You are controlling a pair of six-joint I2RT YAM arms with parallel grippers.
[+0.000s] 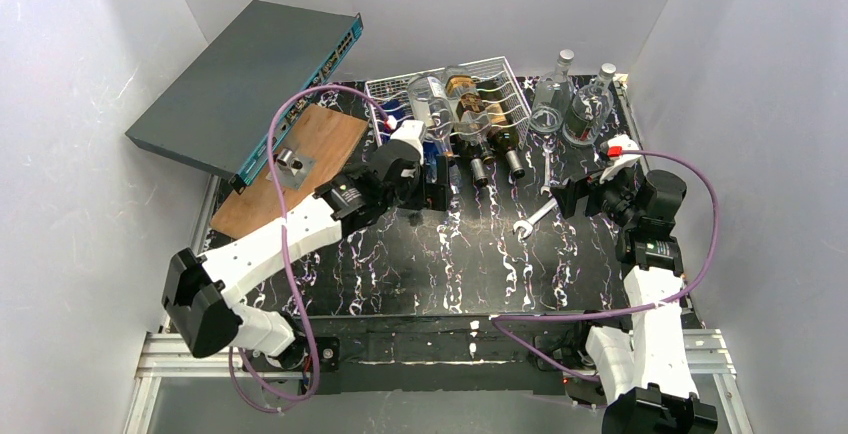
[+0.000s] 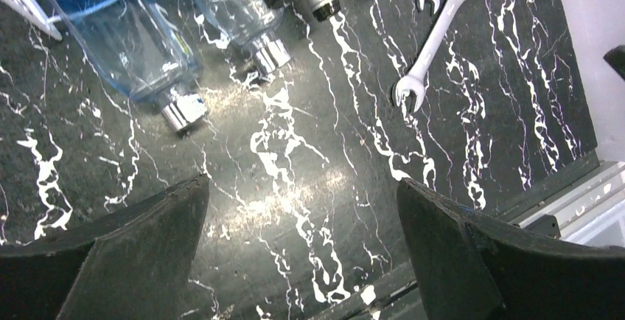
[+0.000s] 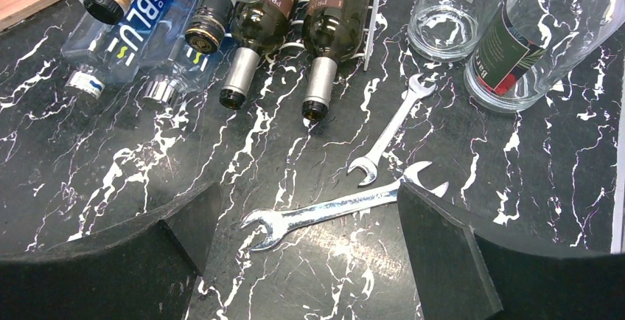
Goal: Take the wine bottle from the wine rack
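Observation:
A white wire wine rack [image 1: 517, 94] at the back centre holds several bottles in two layers, necks toward the front. Two dark green wine bottles [image 3: 322, 43] with silver-topped necks lie on the rack's right side. Left of them are blue-labelled clear bottles [image 3: 103, 47], and clear bottles [image 1: 431, 104] rest on the upper layer. My left gripper [image 1: 432, 194] is above the table before the rack's left part, open and empty; blue bottle necks [image 2: 183, 108] lie beyond its fingers. Farther right, my right gripper [image 1: 562, 199] stands open, nothing between its fingers.
Two wrenches lie on the dark marbled table; the larger wrench [image 3: 324, 213] is in front of my right gripper. Two upright clear bottles [image 1: 548, 104] stand right of the rack. A wooden board [image 1: 245, 209] and a grey box [image 1: 240, 79] fill the left. Front centre is clear.

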